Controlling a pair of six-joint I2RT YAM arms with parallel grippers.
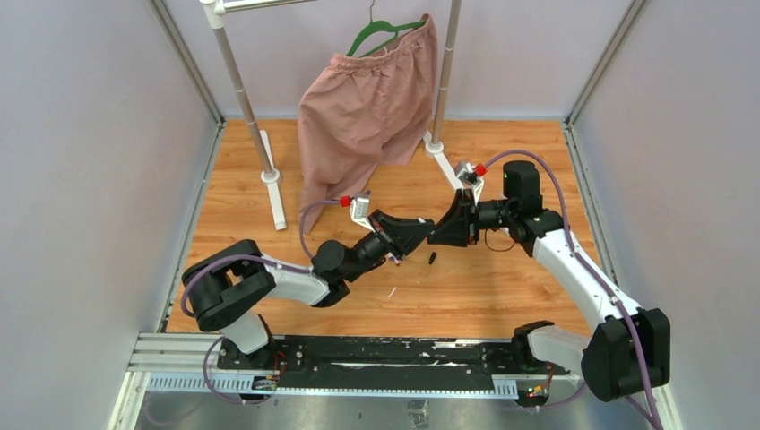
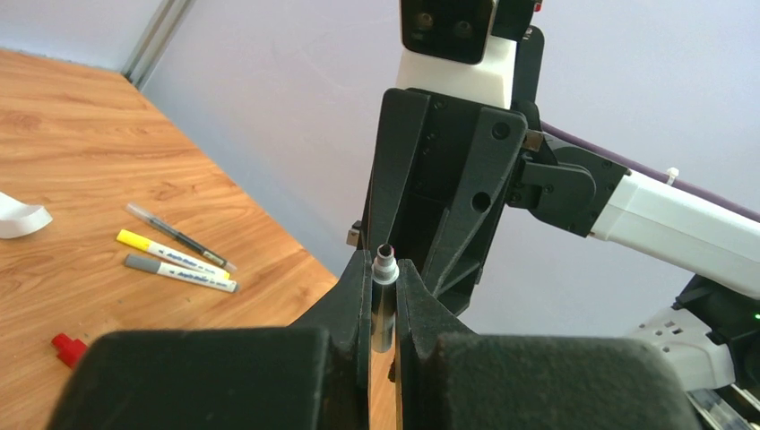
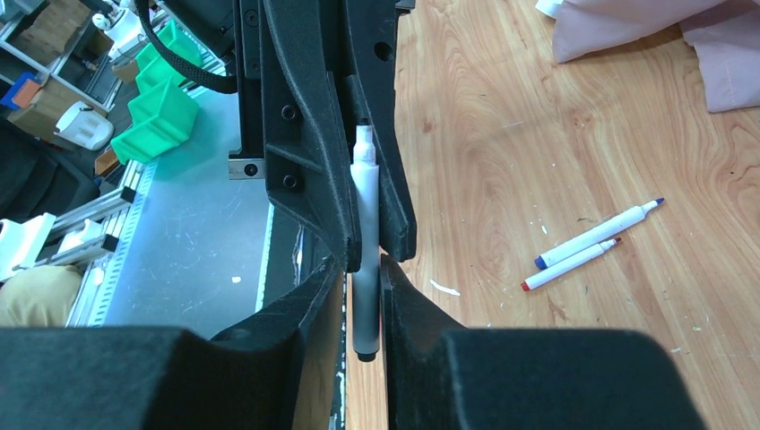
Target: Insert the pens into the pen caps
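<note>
A white pen (image 3: 366, 242) stands upright between the two grippers, its tip bare at the top in the right wrist view. My left gripper is shut on it; only its upper end shows above the fingertips in the left wrist view. My right gripper faces it closely, fingers either side of the pen's lower part; whether they grip is unclear. On the table lie a blue pen (image 3: 596, 235), a red pen (image 3: 571, 264), yellow (image 2: 170, 253) and grey markers (image 2: 179, 273), a dark pen (image 2: 179, 235) and a red cap (image 2: 70, 349).
A pink garment (image 1: 363, 116) hangs on a white rail at the back, its hem on the table. Small scraps lie on the wood. The front middle of the table (image 1: 421, 305) is mostly clear.
</note>
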